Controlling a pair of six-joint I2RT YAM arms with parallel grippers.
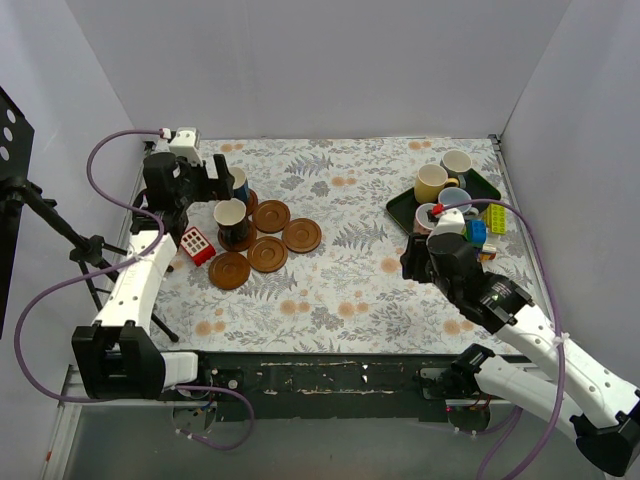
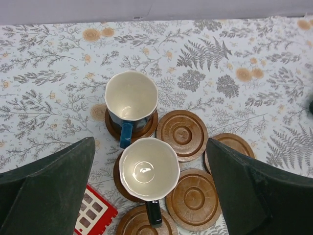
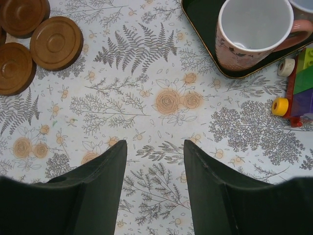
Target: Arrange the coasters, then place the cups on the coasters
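Observation:
Two cups stand upright on brown coasters at the left of the table. The blue cup (image 2: 131, 95) is at the back, its handle towards the front. In front of it is the dark-handled cup (image 2: 149, 169), which covers most of its coaster (image 2: 117, 178). Several empty coasters lie close by, one of them (image 2: 182, 134) right of the blue cup. My left gripper (image 1: 221, 178) hangs over this area, wide open and holding nothing. Over bare cloth left of the green tray, my right gripper (image 1: 415, 262) is open too, nothing between its fingers.
A dark green tray (image 1: 402, 208) at the back right carries several cups, among them a yellow one (image 1: 430, 183). Toy blocks (image 3: 303, 85) sit in front of it. A red block piece (image 1: 197, 246) lies left of the coasters. Mid-table is clear.

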